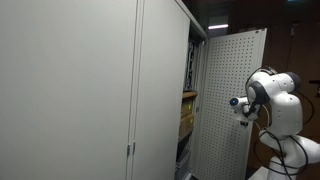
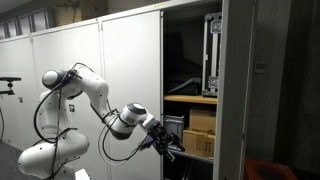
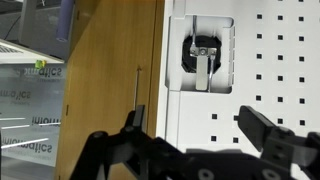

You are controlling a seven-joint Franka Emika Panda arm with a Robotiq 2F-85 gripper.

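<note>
An open cabinet door with a white perforated inner face (image 1: 222,100) fills the right part of exterior view 1. My gripper is open, with nothing between its wide-apart fingers (image 3: 128,152). In the wrist view the white perforated panel (image 3: 262,60) lies below or in front of it, and a latch handle (image 3: 203,68) in a recessed plate shows just beyond the gap between the fingers. The gripper appears apart from the latch. In exterior view 2 the gripper (image 2: 174,151) shows small before the cabinet opening, its fingers hard to make out.
Closed white cabinet doors (image 2: 130,70) stand behind the arm. Inside the open section are a shelf (image 2: 192,99), cardboard boxes (image 2: 202,120) and a grey bin (image 2: 172,126). A wooden panel (image 3: 105,80) with a thin metal handle runs alongside the perforated panel.
</note>
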